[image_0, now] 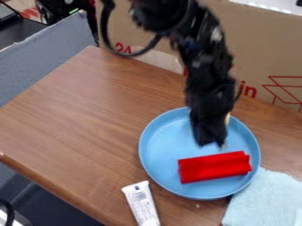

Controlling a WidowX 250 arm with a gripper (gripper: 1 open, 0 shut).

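Observation:
A red block-like object (213, 168) lies across the front half of a blue plate (165, 139) on the wooden table. My gripper (210, 132) is above the back part of the plate, behind the red object and apart from it. It is blurred, and it looks shut, with nothing visible held in it.
A white tube (139, 201) lies left of the plate near the table's front edge, and a light blue cloth (266, 201) at the bottom right. A cardboard box (266, 62) stands along the back. The table's left part (77, 115) is clear.

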